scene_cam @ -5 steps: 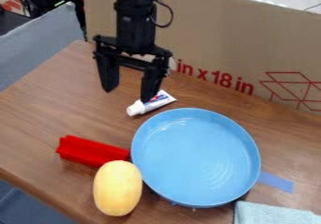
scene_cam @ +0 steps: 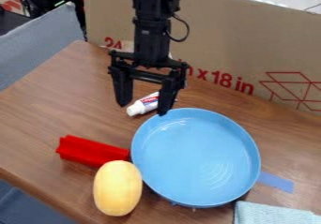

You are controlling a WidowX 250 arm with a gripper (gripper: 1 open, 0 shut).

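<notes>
The black gripper (scene_cam: 145,98) hangs open over the table's back middle, its two fingers apart and pointing down. A white toothpaste tube (scene_cam: 143,104) lies on the wood at the gripper, partly hidden behind a finger; whether they touch I cannot tell. A blue plate (scene_cam: 196,157) sits at the middle right. A red object (scene_cam: 90,152) lies left of the plate, and a yellow oval object (scene_cam: 116,187) is in front of it.
A cardboard wall (scene_cam: 257,54) stands along the back. A light blue cloth (scene_cam: 271,215) lies at the front right, with blue tape (scene_cam: 276,182) beside the plate. The table's left part (scene_cam: 44,115) is clear.
The gripper has moved a little right and down, over the toothpaste tube, which is now more hidden by it. The other objects are unchanged.
</notes>
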